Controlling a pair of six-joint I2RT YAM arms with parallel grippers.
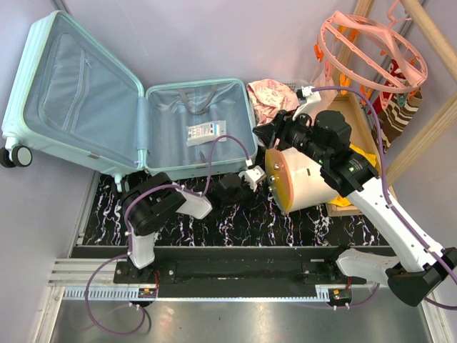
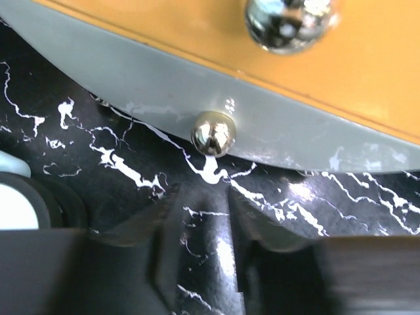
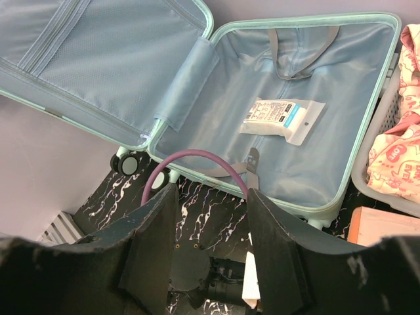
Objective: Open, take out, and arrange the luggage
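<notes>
The mint suitcase (image 1: 193, 168) lies open with its lid raised at the left; a white packet (image 3: 279, 118) is in its base. My left gripper is low over the black marble, just before the steel knobs (image 2: 212, 134) on the orange-faced drum (image 1: 307, 175); its fingers are part apart with nothing between them. My right gripper hangs high at the drum's upper left, fingers apart and empty, looking over the suitcase.
A basket with pink patterned cloth (image 1: 268, 100) stands right of the suitcase. A wooden tray (image 1: 348, 107) is behind the drum. A pink hanger rack (image 1: 371, 28) and wooden poles crowd the upper right.
</notes>
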